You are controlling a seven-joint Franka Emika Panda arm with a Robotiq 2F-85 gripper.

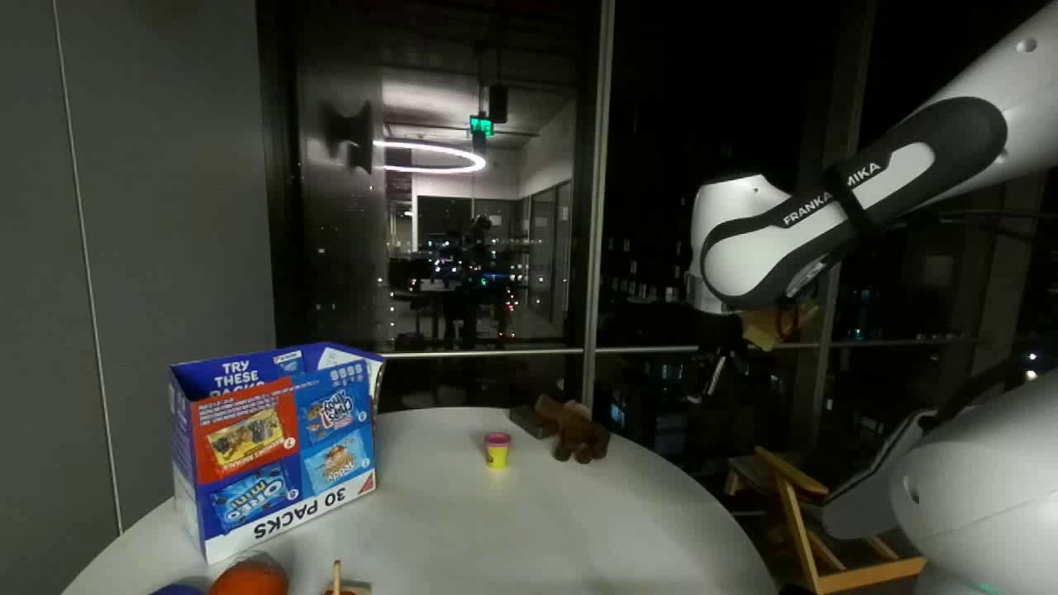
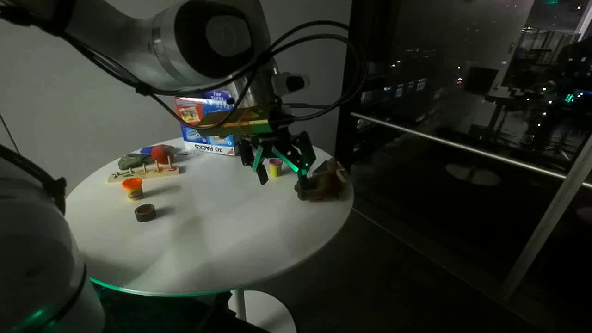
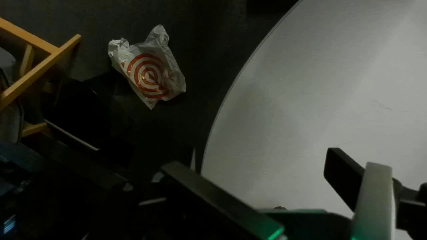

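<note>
My gripper stands open above the far right part of the round white table, with nothing between its fingers. In the wrist view its two dark fingers are spread wide over the table's edge. Past the gripper in exterior view 2 is a small yellow tub with a pink lid. A brown plush toy lies at the table's right edge. Toward the left are a yellow tub with an orange lid, a dark roll of tape and a wooden peg board.
A tall blue snack box stands at the back. An orange-red ball and a grey-green lump sit behind the peg board. The table's near middle is bare. On the floor lie a white plastic bag and a wooden-framed chair.
</note>
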